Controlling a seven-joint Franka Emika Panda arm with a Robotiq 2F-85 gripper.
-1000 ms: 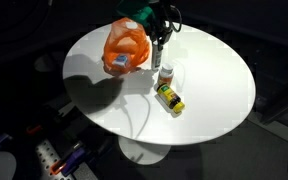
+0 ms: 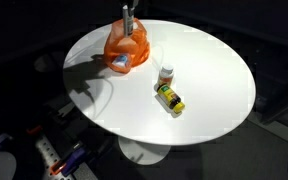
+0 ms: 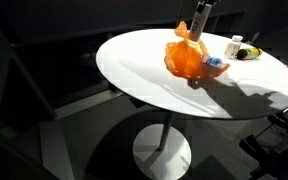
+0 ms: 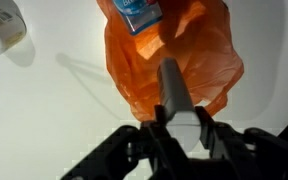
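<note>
My gripper is shut on a slim grey cylinder [image 4: 172,85], which extends away from the fingers. In the first exterior view the cylinder [image 2: 128,22] stands upright over the orange plastic bag [image 2: 127,46]; the gripper itself is mostly cut off by the top edge. The second exterior view has the cylinder [image 3: 200,20] slightly tilted, its lower end at the crumpled bag [image 3: 189,60]. Whether that end touches the bag I cannot tell. A blue-and-white item [image 4: 137,12] lies at the bag's opening.
A small white bottle [image 2: 166,75] stands near the middle of the round white table [image 2: 214,75]. Beside it a yellow-and-dark bottle [image 2: 170,98] lies on its side. Bare tabletop surrounds them.
The cylinder and gripper have moved from beside the white bottle up and across to the bag. The bag and both bottles look unmoved.
</note>
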